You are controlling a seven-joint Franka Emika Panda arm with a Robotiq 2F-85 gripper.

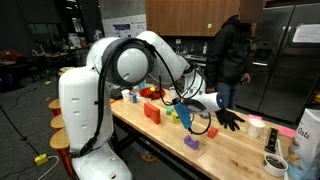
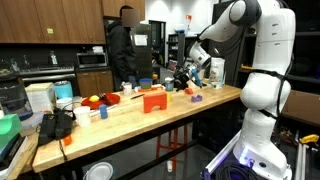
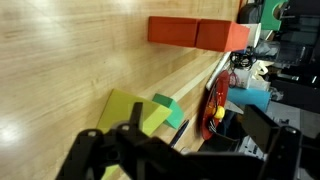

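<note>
My gripper [image 1: 233, 121] hangs above the right part of the wooden table, its dark fingers apart. In the wrist view the gripper is open with bare space between the fingers. A yellow block [image 3: 120, 108] and a green block [image 3: 170, 108] lie on the table beyond the left finger, partly covered by it. Farther up in that view are a long red block [image 3: 172, 31] and a red block [image 3: 222, 36] at its end. In exterior view 1 a purple block [image 1: 191, 143] and a small red block [image 1: 213, 132] rest near the table's front.
A person in dark clothes [image 1: 228, 62] stands behind the table. White cup [image 1: 256, 127], a tin [image 1: 274, 164] and a clear container [image 1: 304, 145] stand on the right. Red blocks [image 1: 152, 113] sit farther left. Bare tabletop [image 1: 232, 155] shows in front of the gripper.
</note>
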